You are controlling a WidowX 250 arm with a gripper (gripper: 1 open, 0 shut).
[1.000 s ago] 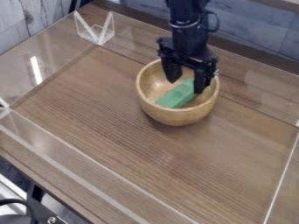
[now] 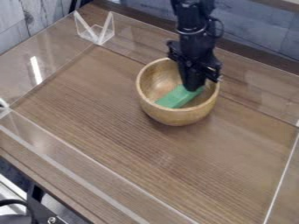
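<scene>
A wooden bowl point(image 2: 159, 112) stands on the brown table, right of centre in the upper half. Inside it lies a flat green object point(image 2: 177, 97), tilted along a diagonal. The black gripper point(image 2: 187, 81) reaches down from the top into the back right of the bowl, its tips at the upper end of the green object. Its fingers are small and dark here, so whether anything is between them cannot be seen.
The table point(image 2: 105, 157) is clear to the left and in front of the bowl. A clear plastic piece point(image 2: 96, 28) stands at the back left. A wall runs along the back, and dark cables lie at the lower left corner.
The gripper has come closer together and shifted slightly right over the bowl's back right. The green object is partly behind it now; the bowl is nearly unmoved.
</scene>
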